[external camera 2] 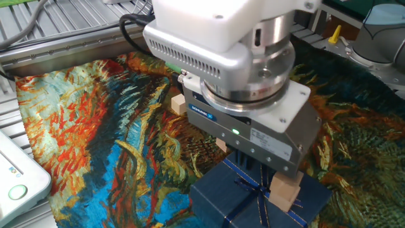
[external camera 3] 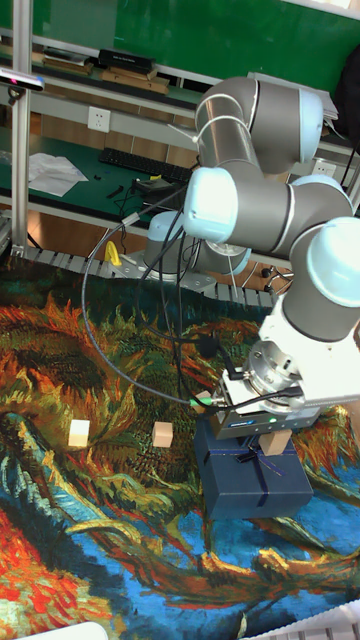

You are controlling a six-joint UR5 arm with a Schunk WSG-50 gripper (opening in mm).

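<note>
A dark blue box (external camera 2: 218,193) with a ribbon and bow (external camera 2: 261,190) sits on the patterned cloth. My gripper (external camera 2: 243,163) is low over the box's back part, its dark fingers partly hidden by its body and blending with the bow. A wooden block (external camera 2: 286,191) shows at the box top, just below the right end of the gripper body; exterior view 3 shows this block (external camera 3: 275,441) under the gripper too. Whether the fingers touch anything, or how far apart they stand, cannot be made out.
Two other wooden blocks lie on the cloth: a pale one (external camera 3: 80,432) and a browner one (external camera 3: 162,433), beside the box. A white device (external camera 2: 22,180) with a green button stands at the left edge. Bare cloth (external camera 2: 82,126) stretches between.
</note>
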